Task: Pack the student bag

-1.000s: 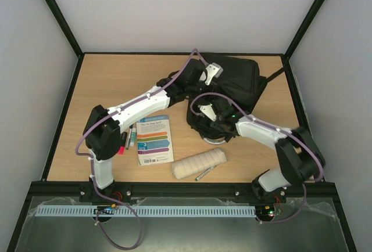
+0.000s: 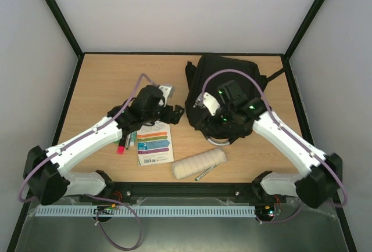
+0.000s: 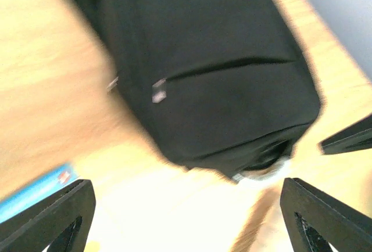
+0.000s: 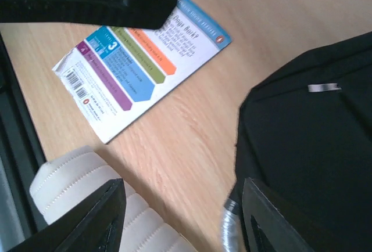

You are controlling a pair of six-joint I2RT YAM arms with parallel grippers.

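The black bag (image 2: 226,72) lies at the back right of the table. My left gripper (image 2: 174,112) is open above the table between bag and workbook, nothing between its fingers. My right gripper (image 2: 200,112) is over the bag's lower part; in the right wrist view its fingers are apart, and whether it holds anything is unclear. A workbook (image 2: 154,147) lies left of centre, pens (image 2: 122,146) beside it partly under the left arm. A cream padded pencil case (image 2: 197,164) lies at the front, with a thin pen (image 2: 204,173) beside it.
The back left of the table (image 2: 99,78) is clear. Frame rails and walls border the table on both sides and at the back.
My left gripper has moved off the bag, left and down toward the workbook. My right arm has shifted, its gripper staying over the bag's lower part.
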